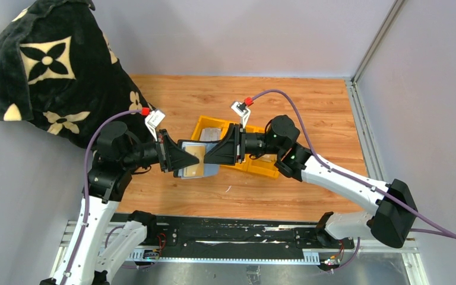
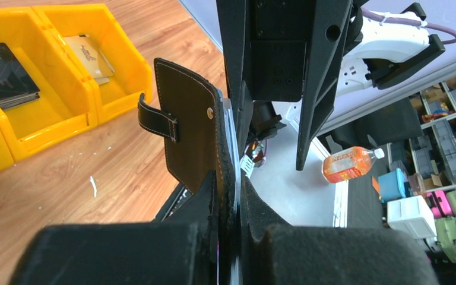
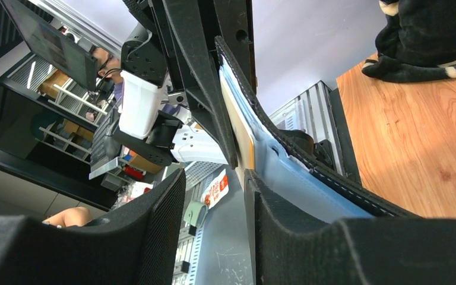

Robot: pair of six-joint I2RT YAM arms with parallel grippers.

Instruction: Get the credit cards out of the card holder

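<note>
The dark leather card holder [image 1: 213, 148] is held up in mid-air, spread open. My left gripper is shut on it, pinching cover and sleeves. In the right wrist view, pale blue sleeves [image 3: 309, 184] fan out from the holder, and a yellowish card [image 3: 241, 127] lies along their face near the right finger. My right gripper stands part open, with a clear gap between its fingers; one finger [image 3: 250, 193] is close beside the card and sleeves. Whether it touches them I cannot tell. From above, the right gripper covers part of the holder.
Below, yellow bins [image 2: 83, 119] stand on the wooden table; one contains dark cards [image 2: 3, 71], another pale cards [image 2: 89, 53]. At the upper left hangs a black patterned cloth [image 1: 47, 65]. Bare wood [image 1: 172, 202] is free at the front.
</note>
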